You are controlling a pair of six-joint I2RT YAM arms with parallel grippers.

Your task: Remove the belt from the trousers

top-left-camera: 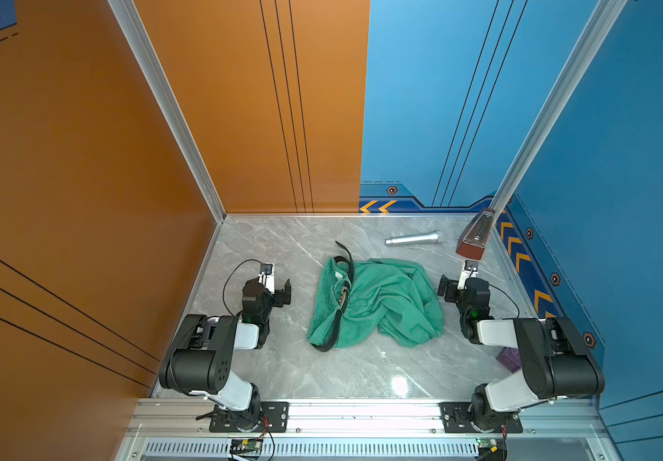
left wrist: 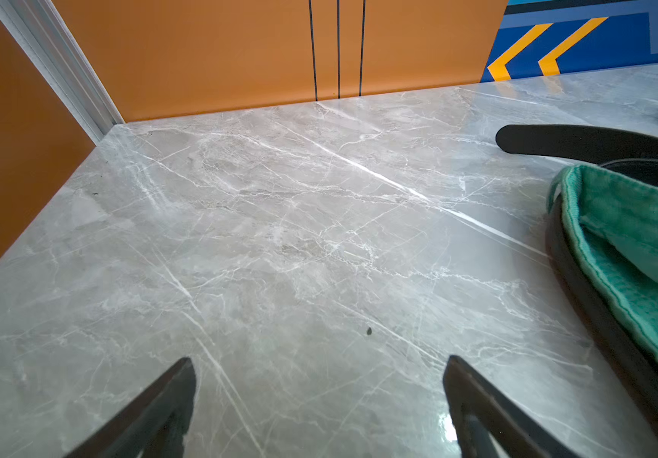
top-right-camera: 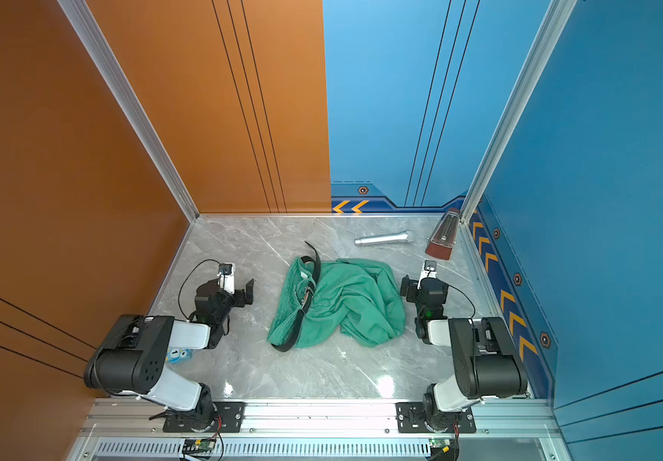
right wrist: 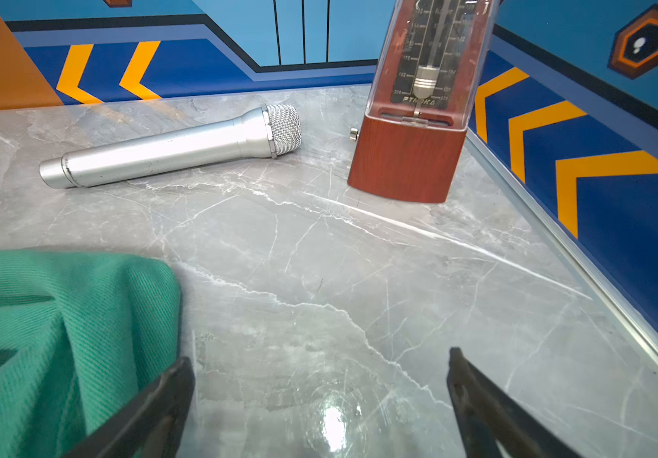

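Green trousers (top-left-camera: 389,303) lie crumpled in the middle of the table, with a black belt (top-left-camera: 329,335) threaded along the waistband at their left end. The belt's loose end (left wrist: 542,139) curves out toward the back. My left gripper stands open over bare marble, left of the waistband, with nothing between its fingers. My right gripper is open just right of the trousers' edge, also empty.
A silver microphone (right wrist: 161,152) lies behind the trousers. A wooden metronome (right wrist: 405,160) stands at the back right. The table's back left is clear. A purple object (top-left-camera: 508,357) is partly hidden under the right arm.
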